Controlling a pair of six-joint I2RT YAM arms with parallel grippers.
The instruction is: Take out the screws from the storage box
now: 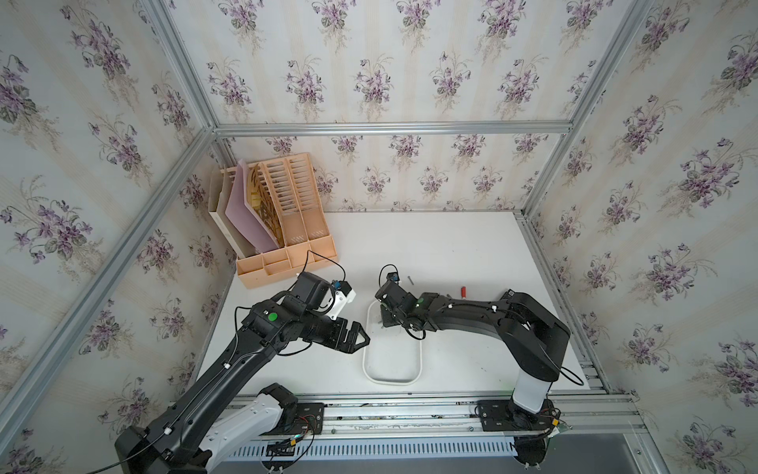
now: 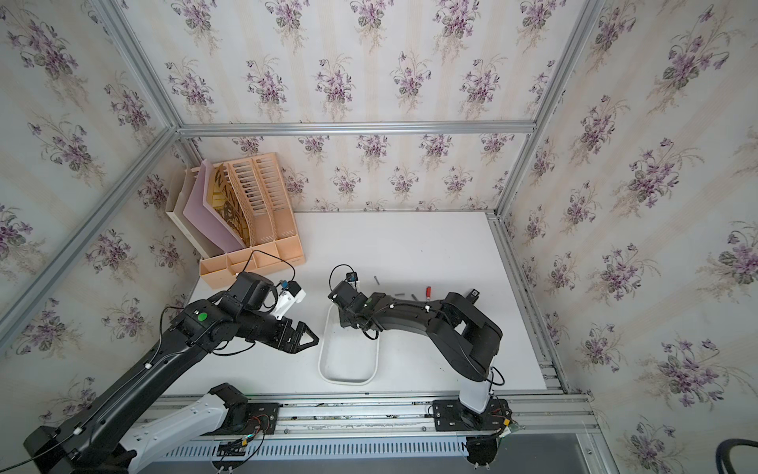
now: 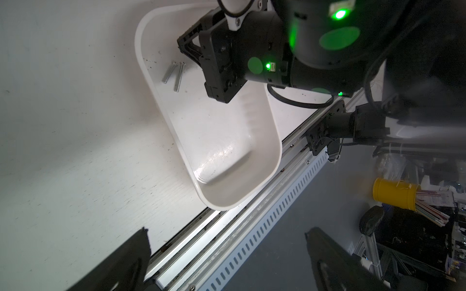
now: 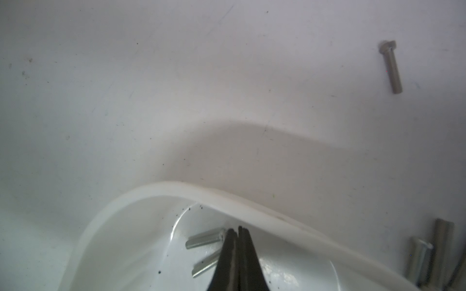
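Note:
The white plastic storage box (image 1: 392,379) sits at the front middle of the table. Two silver screws lie inside it toward the far end, also seen in the right wrist view (image 4: 203,238). My right gripper is over that end, fingertips together and shut, just beside these screws, with nothing visible between them. My left gripper stands open left of the box, its two fingers wide apart and empty.
A lone screw (image 4: 391,68) and several metal pieces (image 4: 441,242) lie on the table outside the box, near a red object (image 1: 463,292). A wooden organizer (image 1: 276,262) with boards stands back left. The rear right table is clear.

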